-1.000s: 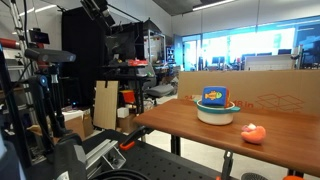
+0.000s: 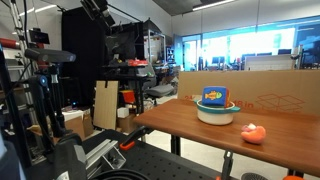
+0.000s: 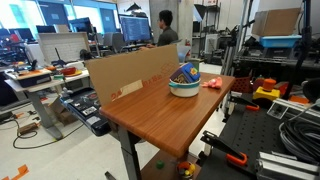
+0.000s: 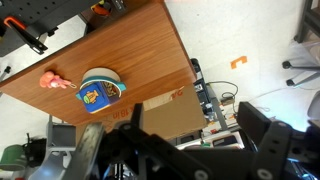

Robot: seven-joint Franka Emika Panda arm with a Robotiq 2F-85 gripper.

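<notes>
A white pot with a teal rim point(image 2: 216, 115) stands on the brown wooden table. Inside it, sticking up above the rim, is a blue item with a colourful fish picture point(image 2: 215, 97). A pinkish-red toy point(image 2: 254, 133) lies on the bare wood, apart from the pot. From above, the wrist view shows the pot point(image 4: 103, 75), the blue item point(image 4: 95, 96) and the toy point(image 4: 52, 79) left of centre. My gripper is high over the table, well away from them. Its dark fingers stand wide apart at the bottom of that view, nothing visibly held between them.
An upright cardboard panel point(image 3: 140, 84) borders one long side of the table point(image 3: 170, 118). Much of the tabletop is bare. Beyond the panel, a person point(image 3: 166, 29) is in the background. Cables point(image 3: 300, 132) lie on the dark base beside the table.
</notes>
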